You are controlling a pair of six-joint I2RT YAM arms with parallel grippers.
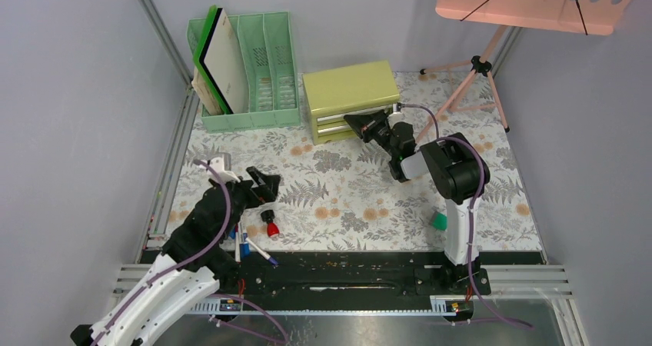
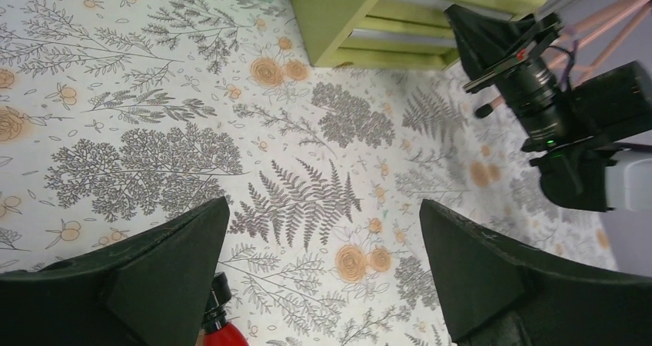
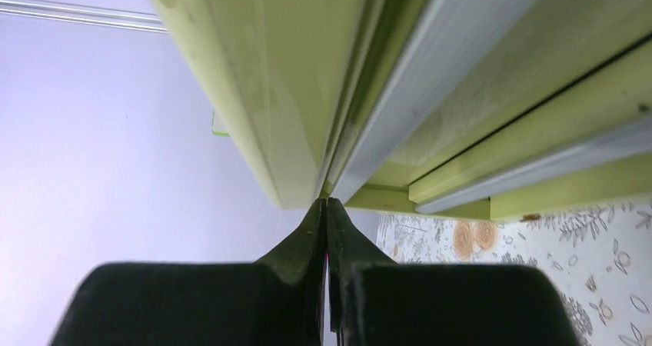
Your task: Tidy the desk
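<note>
A yellow-green drawer box (image 1: 350, 84) stands at the back middle, its pale-striped drawer fronts facing the table. My right gripper (image 1: 347, 118) is at those fronts. In the right wrist view the right gripper is shut, nothing between its fingers, tips against or very close to the end of a grey drawer strip (image 3: 430, 73); contact is hard to tell. My left gripper (image 1: 269, 184) hangs open and empty above the left of the table. Just below it lies a red-and-black item (image 1: 271, 224). Pens (image 1: 261, 249) lie at the front left, partly hidden by the left arm.
At the back left stands a green divided rack (image 1: 254, 121) holding a green-edged white board (image 1: 227, 61). A pink tripod stand (image 1: 480, 65) rises at the back right. Near the right forearm lies a small green block (image 1: 439, 221). The table's middle is clear.
</note>
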